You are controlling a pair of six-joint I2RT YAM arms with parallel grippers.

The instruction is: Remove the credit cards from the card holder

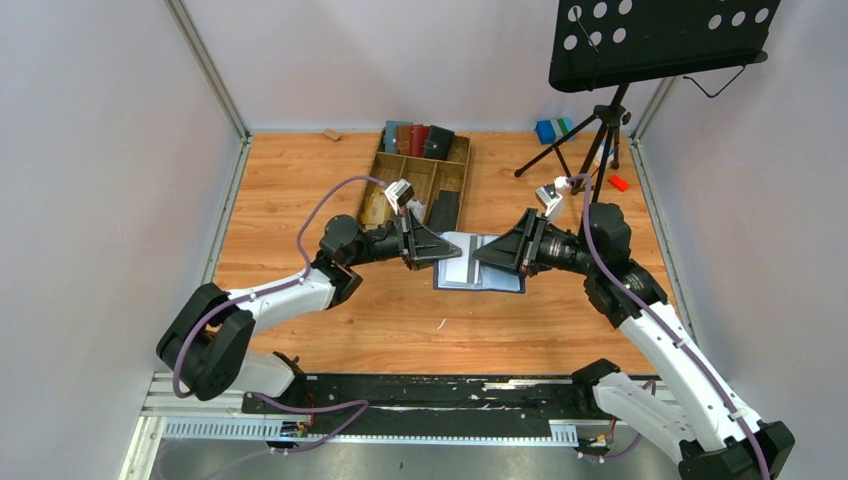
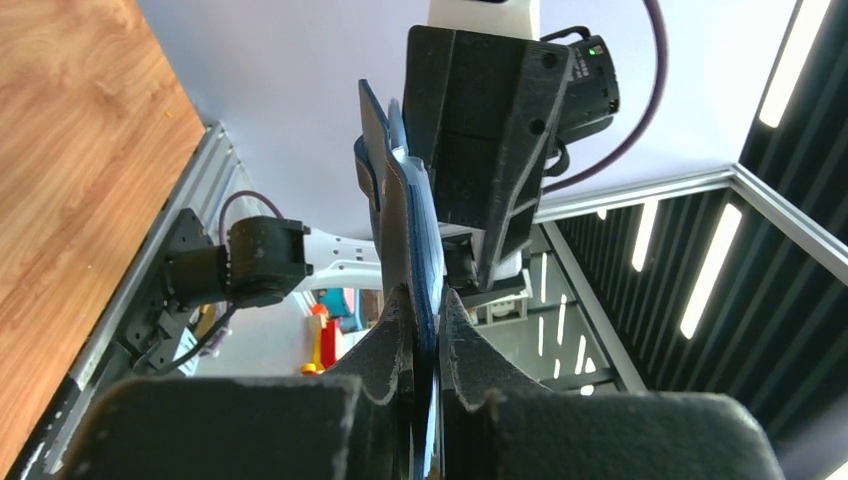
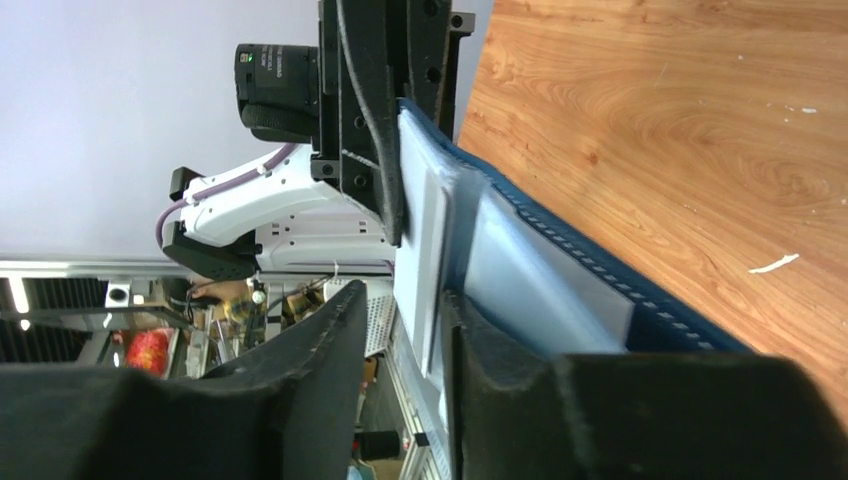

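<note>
A blue card holder (image 1: 505, 282) is spread open between my two grippers, with clear sleeves and a white card (image 1: 456, 268) showing in it. On its left side my left gripper (image 1: 457, 251) is partly open; in the left wrist view the holder (image 2: 425, 250) runs between the fingers. From the other side comes my right gripper (image 1: 481, 255). In the right wrist view its fingers (image 3: 345, 315) stand apart around the edge of the sleeves, and the white card (image 3: 432, 250) is seen near-edge-on in the gap. Whether the fingers touch that card is hard to see.
Behind the grippers stands a wooden compartment box (image 1: 468, 150) with several wallets and a black item (image 1: 444, 211). A music stand (image 1: 600, 110) rises at the back right, near a red block (image 1: 618, 183). The table's front half is clear.
</note>
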